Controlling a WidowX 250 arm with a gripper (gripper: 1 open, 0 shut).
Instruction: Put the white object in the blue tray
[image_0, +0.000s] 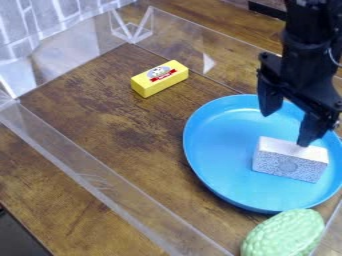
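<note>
The white object (290, 160), a speckled block, lies inside the round blue tray (214, 152), right of its middle. Just above and behind the block is my black gripper (291, 122). Its two fingers are spread apart, one over the tray's back and the other near the block's right end, with nothing held between them. Any slight contact between the right finger and the block cannot be made out.
A yellow box (159, 78) sits on the brown table (100, 130) at the back left. A pale green object (283, 234) stands at the tray's front edge. Clear walls (94, 175) border the table; its left part is otherwise bare.
</note>
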